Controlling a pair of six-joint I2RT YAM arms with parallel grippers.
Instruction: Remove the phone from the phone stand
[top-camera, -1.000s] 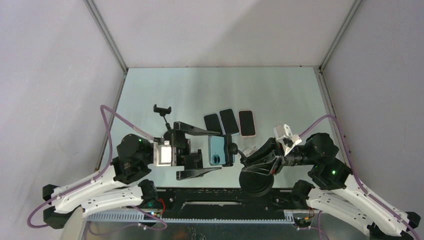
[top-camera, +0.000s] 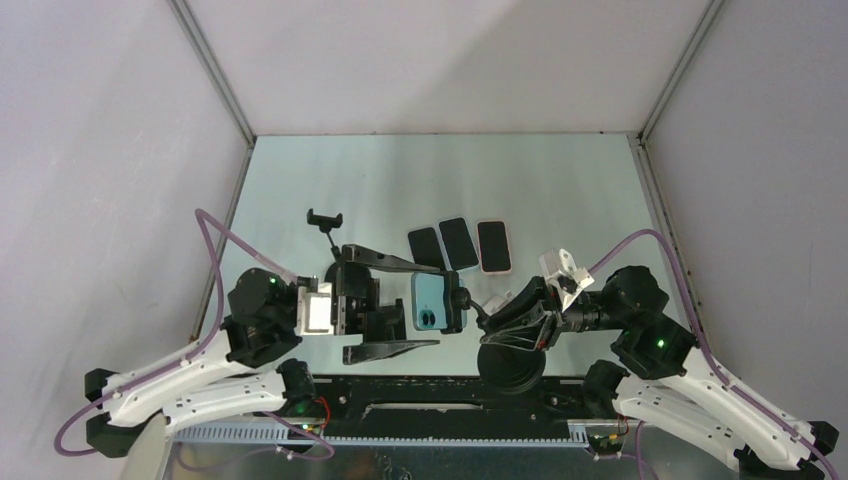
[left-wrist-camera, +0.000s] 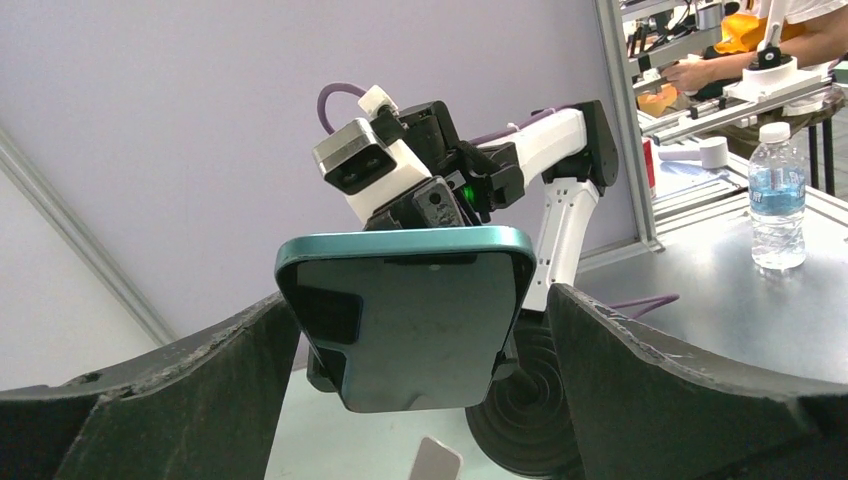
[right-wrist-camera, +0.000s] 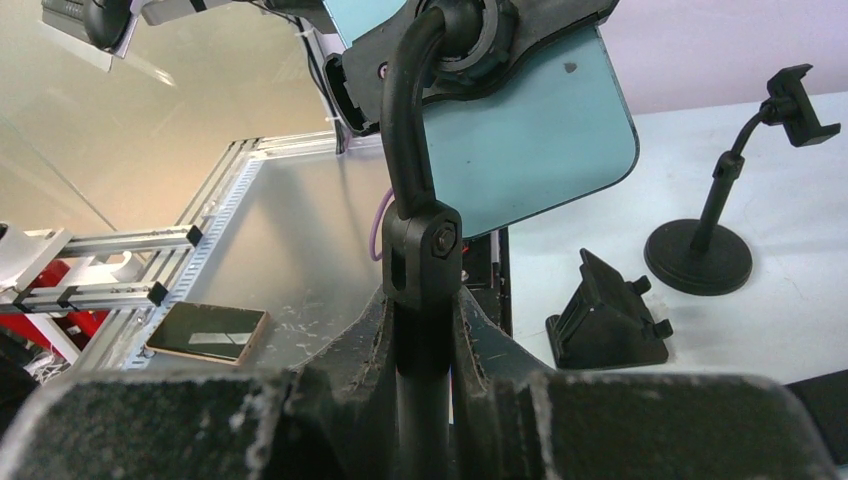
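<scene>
A teal phone (top-camera: 428, 301) (left-wrist-camera: 405, 320) (right-wrist-camera: 530, 140) sits in the black clamp of a phone stand, whose round base (top-camera: 510, 368) (left-wrist-camera: 515, 420) is below right. My left gripper (top-camera: 390, 304) is open, its fingers spread above and below the phone in the top view and at either side of it in its wrist view. My right gripper (top-camera: 505, 325) has its fingers closed round the stand's black pole (right-wrist-camera: 418, 250), just below the hinge.
Three phones (top-camera: 457, 243) lie on the table behind. A second stand (top-camera: 325, 220) (right-wrist-camera: 698, 250) and a small black holder (right-wrist-camera: 605, 325) stand at the left. The back of the table (top-camera: 440, 170) is otherwise clear.
Over the last second the phone, its clamp and both grippers have shifted slightly to the left in the top view.
</scene>
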